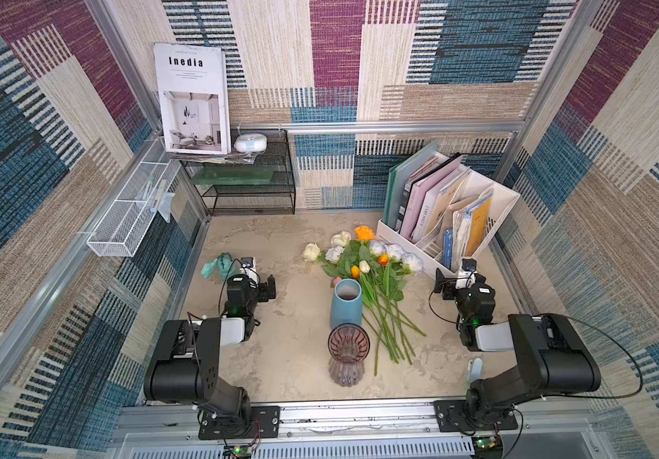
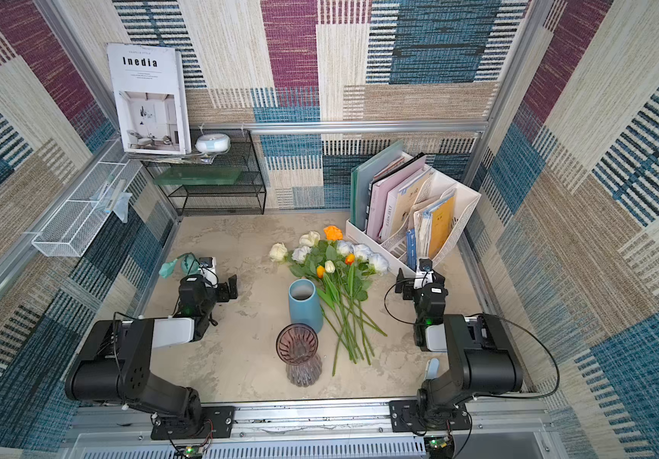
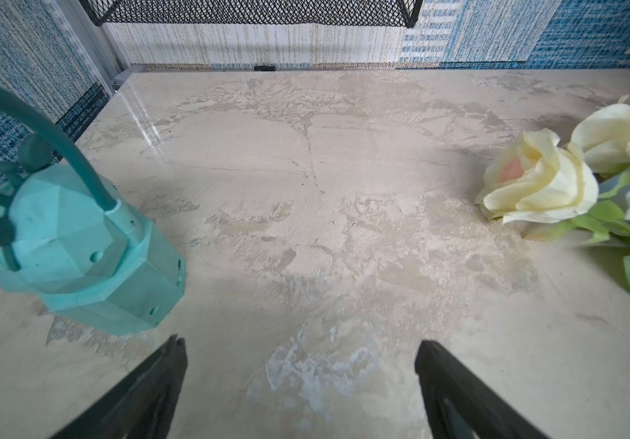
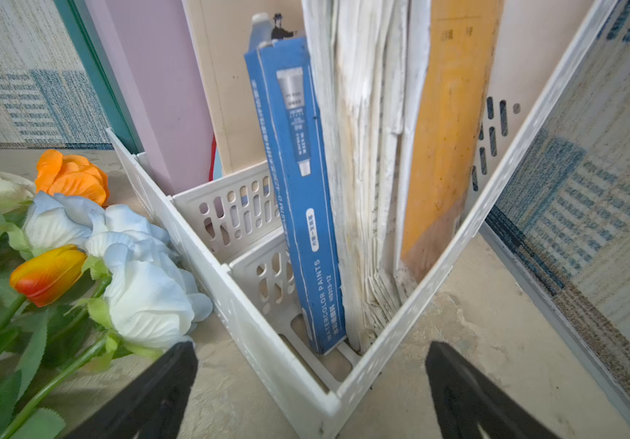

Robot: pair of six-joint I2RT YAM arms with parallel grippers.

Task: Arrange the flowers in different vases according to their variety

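A bunch of flowers lies loose on the table's middle right: white roses [image 3: 538, 183], pale blue roses [image 4: 150, 300], an orange rose [image 4: 71, 177] and tulips [image 4: 48, 275], stems toward the front. Left of the stems stand a blue vase [image 1: 345, 310] and, in front of it, a ribbed purple glass vase [image 2: 299, 352]. My left gripper is open and empty over the left of the table, beside a turquoise object [image 3: 110, 278]. My right gripper is open and empty, facing the file holder just right of the flowers.
A white file holder [image 4: 242, 314] full of folders stands at the back right. A black mesh rack [image 1: 291, 183] is at the back left, a white wire basket [image 1: 115, 237] on the left wall. The table's back left and the area left of the vases are otherwise clear.
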